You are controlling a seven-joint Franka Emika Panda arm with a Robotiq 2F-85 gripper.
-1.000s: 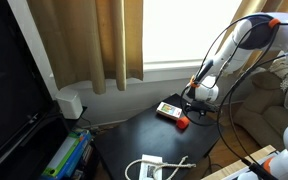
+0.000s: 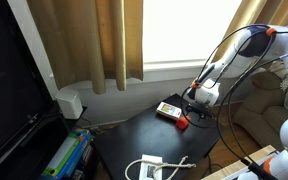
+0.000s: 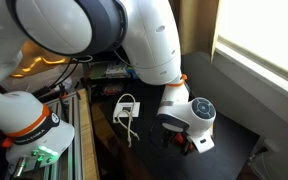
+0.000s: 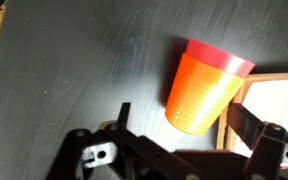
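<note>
An orange cup (image 4: 199,95) and a red cup (image 4: 221,55) show in the wrist view, apparently nested, with the red part beyond the orange one. From the side, in the first exterior view, the red-orange cup (image 2: 182,122) appears small on the dark table (image 2: 139,138). My gripper is open, its two fingers on either side of the orange cup's near end in the image. Nothing is gripped. How high the fingers are above the cup is hard to judge. In the second exterior view the arm largely hides the cup.
A shallow box with a tan rim (image 2: 169,110) lies close to the cup, under the right finger in the wrist view. A white power strip (image 2: 150,168) with its cable lies at the table's other end. Bare table stretches between.
The arm's wrist has moved slightly left and lower, closer to the cup. The cup and the box have stayed in place.
</note>
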